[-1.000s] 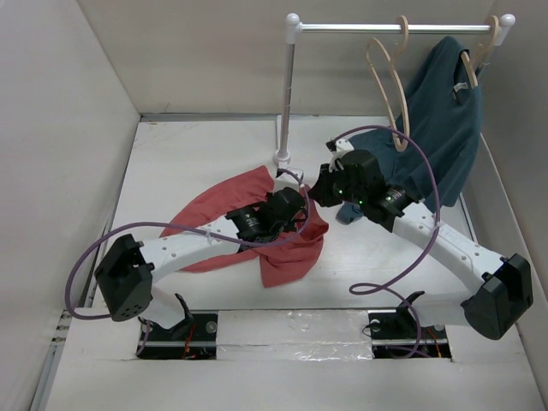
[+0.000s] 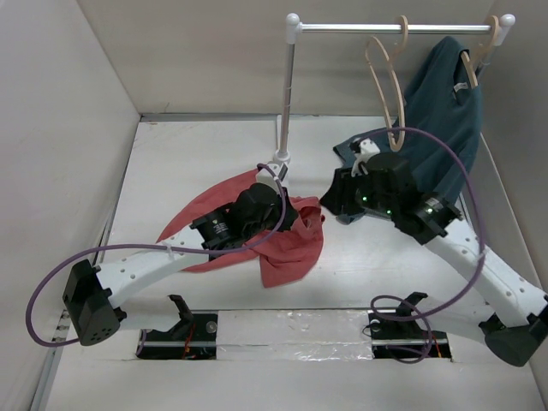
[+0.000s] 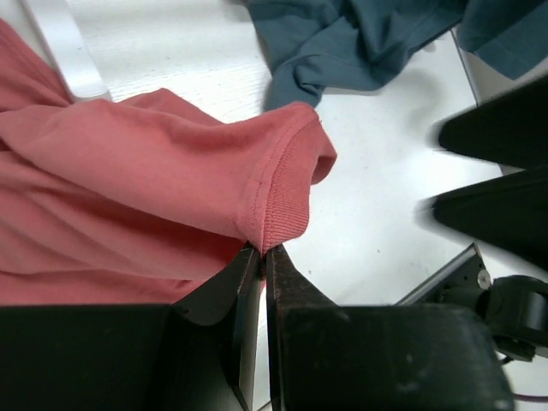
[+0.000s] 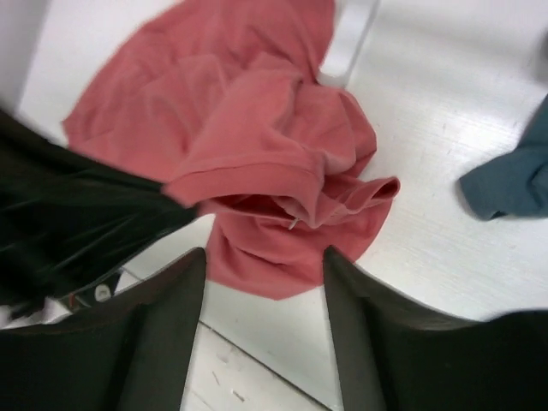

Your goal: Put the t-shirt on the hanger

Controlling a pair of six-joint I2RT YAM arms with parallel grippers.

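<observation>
The red T-shirt (image 2: 291, 257) lies crumpled on the white table. My left gripper is shut on a folded edge of it, near the middle of the pile. My right gripper (image 2: 332, 199) is just to the right of the shirt, part open with nothing seen between its blurred fingers; below it in the right wrist view is the shirt's raised fold (image 4: 282, 180). Wooden hangers (image 2: 396, 94) hang on the rail (image 2: 342, 27) at the back right.
A dark teal garment (image 2: 441, 111) hangs at the rail's right end and spreads onto the table. The rail's post (image 2: 287, 86) stands behind the shirt. The table's back left corner is clear. Walls close both sides.
My right arm has pulled away to the right from the shirt's fold. My left gripper moved slightly left.
</observation>
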